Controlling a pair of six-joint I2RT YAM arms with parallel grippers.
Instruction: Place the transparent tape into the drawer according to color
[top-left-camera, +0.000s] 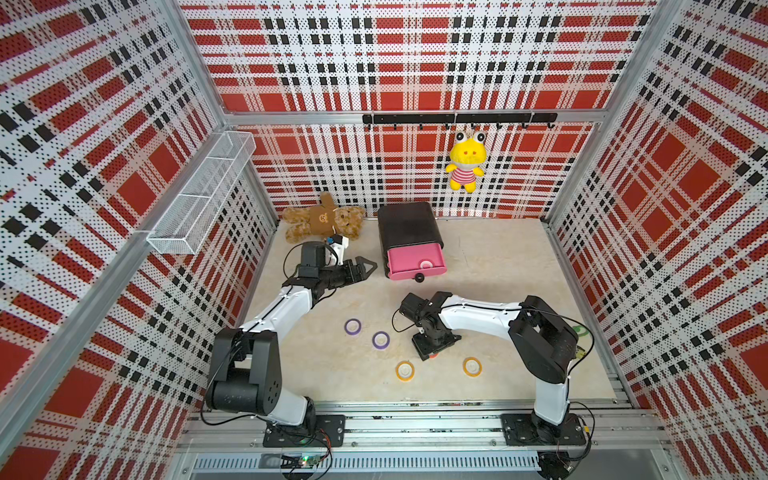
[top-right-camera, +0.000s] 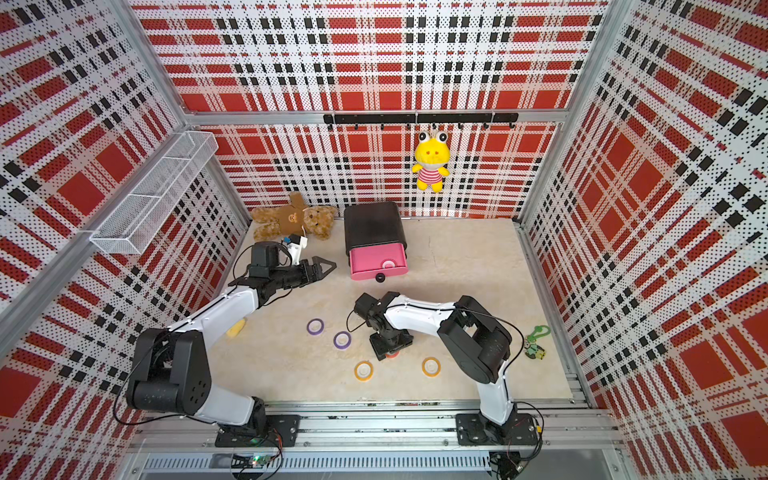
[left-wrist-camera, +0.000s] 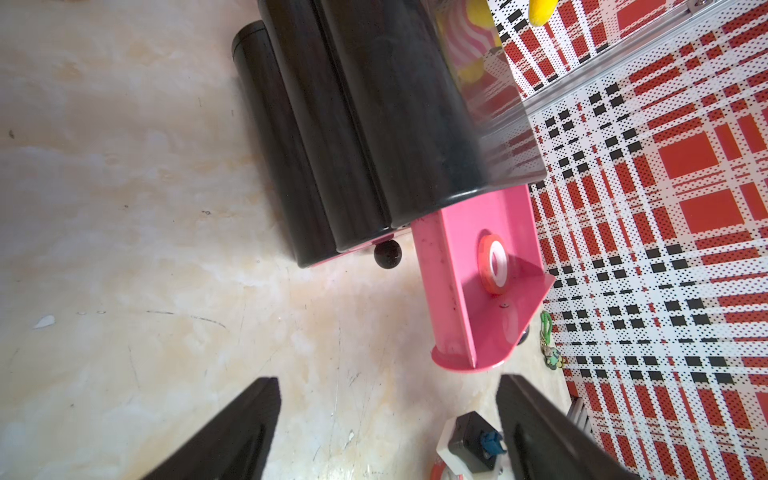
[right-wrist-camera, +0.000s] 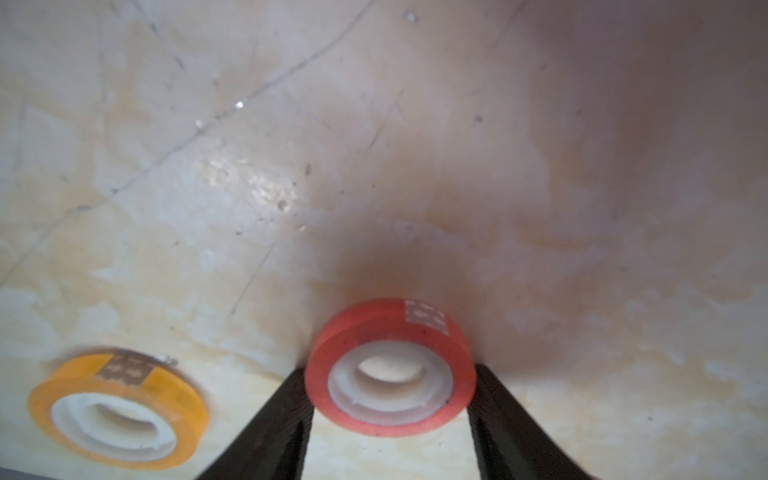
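A red tape roll (right-wrist-camera: 390, 316) lies between the fingertips of my right gripper, which meet its left and right sides. In the top views that gripper is low at the table and mostly covers the roll. Standing open and empty, my left gripper (top-left-camera: 369, 268) is left of the pink drawer (top-left-camera: 417, 277). That drawer is pulled out of the black cabinet (top-left-camera: 408, 224) and has another red tape roll (left-wrist-camera: 485, 264) inside. Two orange rolls (top-left-camera: 405, 370) (top-left-camera: 473, 367) and two purple rolls (top-left-camera: 353, 326) (top-left-camera: 381, 340) rest on the table.
Behind the left arm sits a brown plush toy (top-left-camera: 324, 218). A yellow frog figure (top-left-camera: 467, 164) hangs on the back wall. Small green items (top-right-camera: 537, 341) are at the right edge, and a yellow object (top-right-camera: 236, 328) is beside the left arm. The table right of the cabinet is otherwise clear.
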